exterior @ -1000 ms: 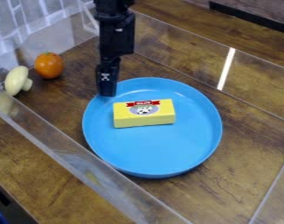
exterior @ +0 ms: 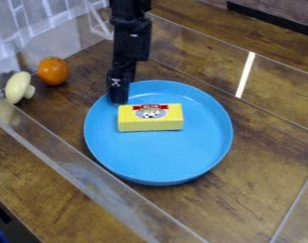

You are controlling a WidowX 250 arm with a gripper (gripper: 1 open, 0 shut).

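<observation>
A blue plate (exterior: 157, 156) rests on the wooden surface, with a yellow box (exterior: 150, 123) bearing a red label lying on it. My dark gripper (exterior: 118, 91) is low at the plate's back left rim, above and left of the box and apart from it. It is open, with no object visible in it.
An orange fruit (exterior: 54, 71) and a pale vegetable (exterior: 20, 87) lie at the back left beside clear panels along the left. The wooden surface (exterior: 251, 123) to the right of the plate is bare.
The plate and the box on it have shifted slightly leftward. The gripper has moved very little.
</observation>
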